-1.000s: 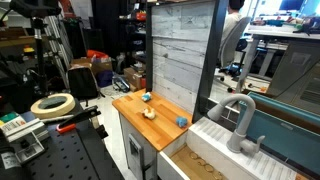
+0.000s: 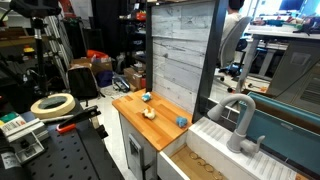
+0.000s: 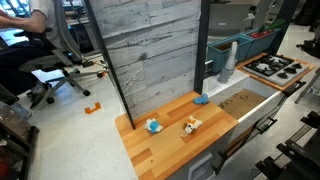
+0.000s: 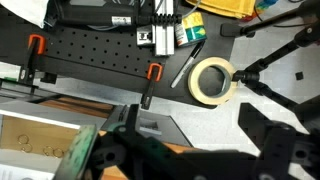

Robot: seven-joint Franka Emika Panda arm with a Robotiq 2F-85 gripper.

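Observation:
At the lower edge of the wrist view my gripper shows as two dark fingers set wide apart, with nothing held between them. Floor and part of a grey panel appear in the gap. On the wooden counter (image 2: 127, 104) lie a blue-and-white toy (image 3: 153, 126), a small pale toy with orange (image 3: 191, 125) and a blue piece (image 3: 202, 99) near the back panel. Beside the counter, a white drawer (image 3: 262, 104) stands open; its brown bottom with small rings shows in the wrist view. Most of the arm is out of sight in the exterior views.
A grey faucet (image 2: 241, 115) rises behind the drawer, and a stove top (image 3: 276, 68) is farther along. Across from the counter, a black perforated table (image 4: 90, 48) carries orange-handled clamps (image 4: 154, 72), a tape roll (image 4: 210, 80) and a marker (image 4: 187, 65). A white panel (image 3: 155, 62) backs the counter.

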